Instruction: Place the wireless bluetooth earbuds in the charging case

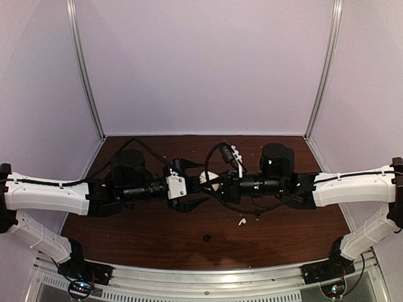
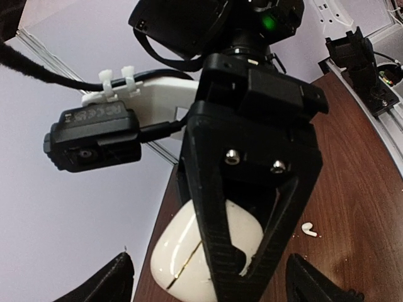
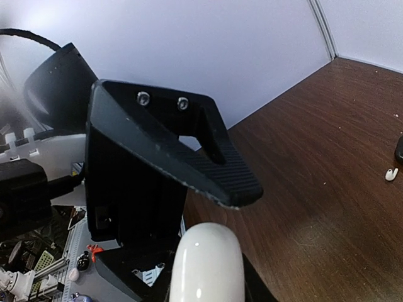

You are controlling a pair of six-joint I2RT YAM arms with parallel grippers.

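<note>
A white charging case is clamped in my right gripper (image 1: 214, 182), its rounded end (image 3: 206, 270) toward the camera in the right wrist view; a seam runs along it and the lid looks closed. My left gripper (image 1: 189, 185) is open around the case's near end, its fingertips (image 2: 110, 280) to either side of it in the left wrist view, not visibly touching it. A white earbud (image 1: 242, 221) lies on the table below the grippers, also seen in both wrist views (image 2: 308, 229).
The dark wooden table (image 1: 138, 239) is mostly clear, with a small black object (image 1: 207, 238) near the front and a dark thing at the right wrist view's edge (image 3: 398, 150). White walls enclose the sides and back.
</note>
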